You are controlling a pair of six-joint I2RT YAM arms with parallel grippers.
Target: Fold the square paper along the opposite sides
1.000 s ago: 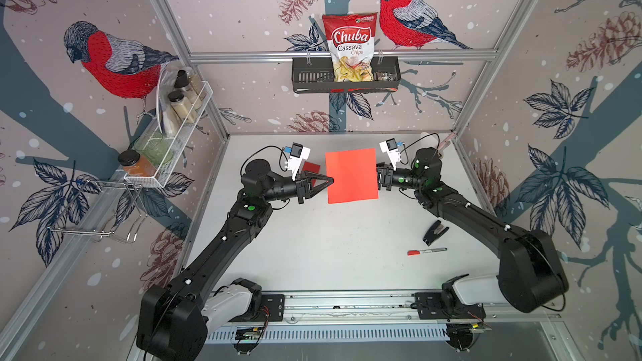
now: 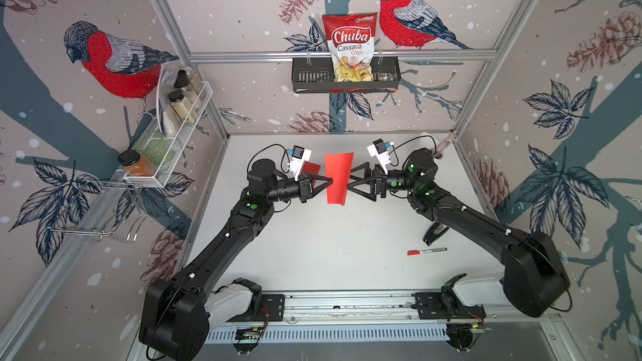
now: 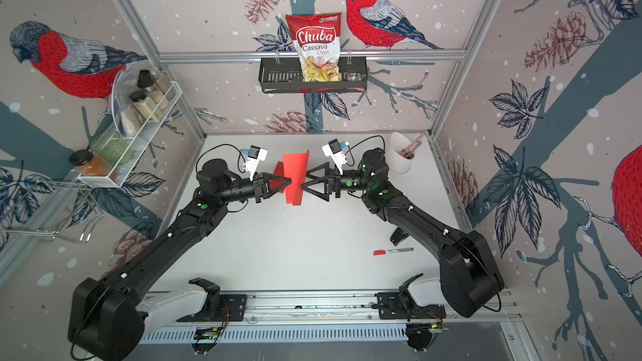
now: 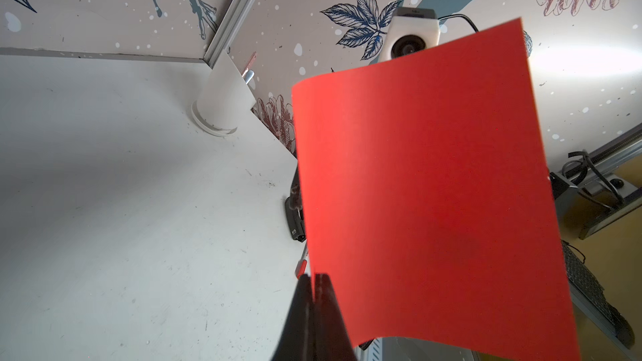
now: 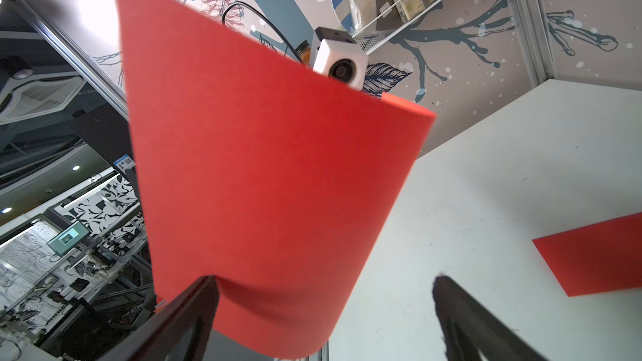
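Note:
The red square paper (image 2: pixel 339 179) hangs in the air between the two arms, bent into a curve. My left gripper is shut on its left edge, seen from close up in the left wrist view. On the other side, my right gripper stands open, its fingers (image 5: pixel 461 314) spread wide. In the right wrist view one of those fingers overlaps the curved paper; whether they touch I cannot tell. From the top left view the paper looks narrow and tall, its right side close to the open right fingertips.
Behind my left gripper another red sheet (image 2: pixel 311 168) lies on the table. A red marker (image 2: pixel 426 250) and a black stapler (image 2: pixel 434 232) lie at the front right, under the right arm. A white cup (image 3: pixel 400 153) stands at the back right. The front middle is clear.
The paper was flat and wide between both grippers; its right side has swung away and now curves. My right gripper has moved left and towards the front. The left stays nearly still.

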